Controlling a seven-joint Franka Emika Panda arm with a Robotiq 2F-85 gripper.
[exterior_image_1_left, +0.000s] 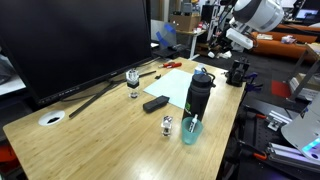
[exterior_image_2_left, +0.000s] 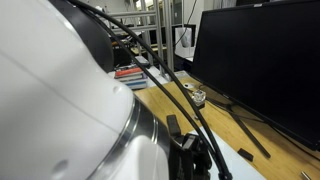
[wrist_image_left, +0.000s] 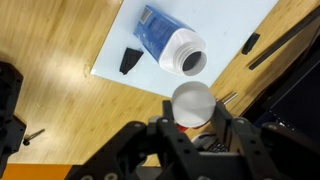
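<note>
In the wrist view my gripper is shut on a round white cap, which covers the space between its fingers. Beyond the cap, a white bottle with a blue label lies or stands at a slant to the camera, its dark mouth uncovered. The cap is seen just below that mouth; how far apart they are in height I cannot tell. White paper lies under the bottle. The white arm reaches in from the upper right in exterior view 1, and in exterior view 2 it fills the left side.
A tall black container and a green cup stand near the table's front edge. A black block lies left of the paper. The large monitor bounds the back. Open wooden tabletop extends to the front left.
</note>
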